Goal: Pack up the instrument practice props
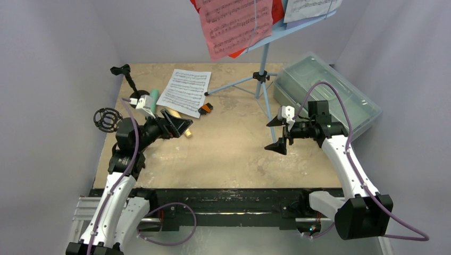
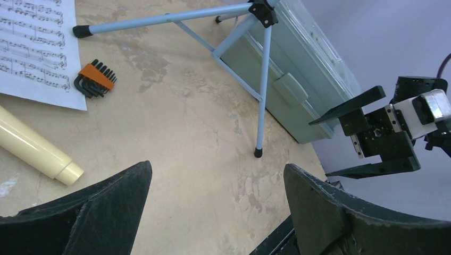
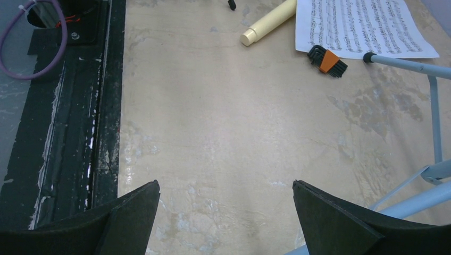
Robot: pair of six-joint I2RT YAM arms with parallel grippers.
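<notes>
A cream tube (image 2: 37,143) lies on the table, partly under my left gripper (image 1: 183,127) in the top view. That gripper is open, with bare table between its fingers. Near the tube are an orange and black clip-like piece (image 1: 206,108) and a white music sheet (image 1: 185,91). A green tube (image 1: 155,99) is half hidden behind the left arm. My right gripper (image 1: 275,139) stands open and empty over the right side. A light blue music stand (image 1: 261,66) holds a pink music sheet (image 1: 236,26) and other papers. The lidded green box (image 1: 325,87) sits at the back right.
At the far left are a black stand (image 1: 129,79) and a round black wire piece (image 1: 107,120). The stand's legs spread across the table's back right, close to the right gripper. The middle and front of the table (image 1: 223,159) are clear.
</notes>
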